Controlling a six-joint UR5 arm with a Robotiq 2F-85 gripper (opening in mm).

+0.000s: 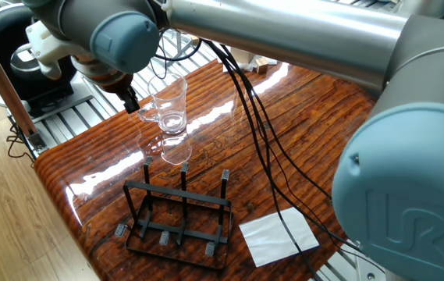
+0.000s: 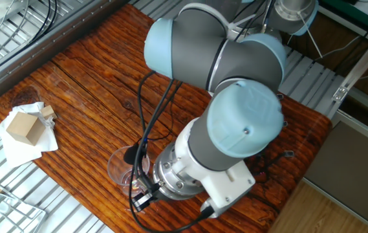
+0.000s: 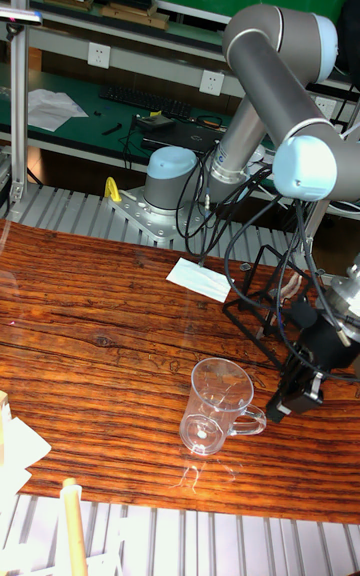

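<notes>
A clear cup point(image 1: 171, 105) with a handle stands upright on the wooden table near its edge. My gripper point(image 1: 133, 106) is beside it, tilted downward, on the handle side. In exterior view 3 the dark fingertips of the gripper point(image 3: 285, 405) come close to the cup's handle point(image 3: 251, 422); whether they touch it cannot be made out. How far the fingers are apart does not show clearly. From above, the clear cup point(image 2: 124, 167) is partly covered by cables and the gripper point(image 2: 143, 199). A black wire rack point(image 1: 181, 222) with upright prongs sits on the table.
A white sheet point(image 1: 278, 236) lies beside the rack. Wooden blocks point(image 2: 26, 128) rest on white paper at a table corner. Loose black cables point(image 1: 262, 140) hang from the arm over the table. Much of the tabletop point(image 3: 85, 341) is bare.
</notes>
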